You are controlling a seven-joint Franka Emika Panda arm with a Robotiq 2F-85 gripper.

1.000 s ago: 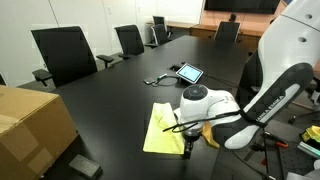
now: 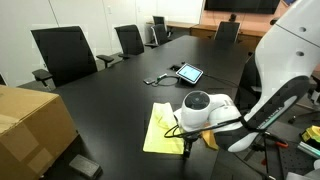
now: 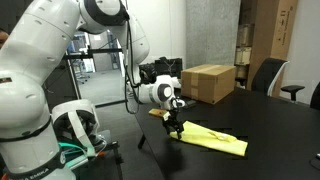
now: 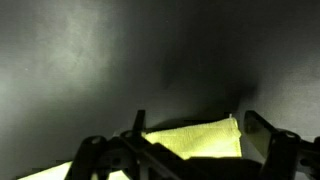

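Note:
A yellow cloth (image 2: 161, 128) lies spread on the dark table. From the other side, the same cloth (image 3: 222, 139) stretches from beneath the arm toward the table's middle. My gripper is open, its fingers pointing down over one edge of the cloth. In the wrist view a corner of the cloth (image 4: 205, 138) lies between and below the two fingertips, and cannot be told as touching them. The gripper (image 3: 175, 133) is low over the table at the cloth's near end. Part of the cloth is hidden behind the arm.
A cardboard box (image 2: 35, 130) stands at the table's left, with a small dark block (image 2: 85, 166) near it. A tablet (image 2: 189, 73) lies farther back. Black chairs (image 2: 66, 60) line the far side. Bare table (image 2: 110, 110) extends left of the cloth.
The arm has shifted slightly lower in exterior view 1. The cloth looks the same.

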